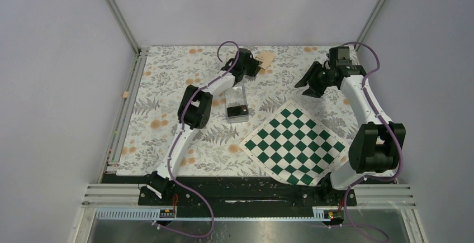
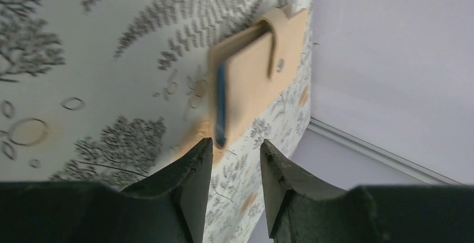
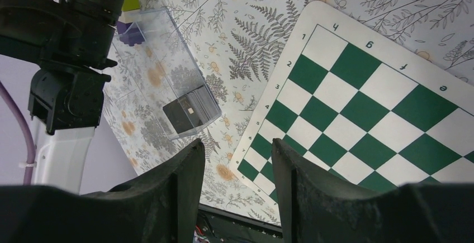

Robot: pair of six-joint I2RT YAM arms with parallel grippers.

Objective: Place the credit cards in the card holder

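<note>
The tan card holder point(image 1: 267, 59) lies at the back of the table, its strap and snap showing in the left wrist view, where the holder point(image 2: 274, 67) appears just beyond my left fingertips. A dark blue edge point(image 2: 221, 106) runs along its near end; blur hides whether this is a card. My left gripper is part open, with nothing held between its fingers. Dark cards point(image 3: 183, 112) lie at the front end of a clear box point(image 1: 237, 119). Off to the right, my right gripper is open and empty above the table.
A green-and-white checkered mat point(image 1: 295, 142) covers the front right of the table. My left arm point(image 3: 84, 25) reaches over beside the clear box. Small green and purple objects point(image 3: 130, 33) sit at the box's far end. The table's left part is clear.
</note>
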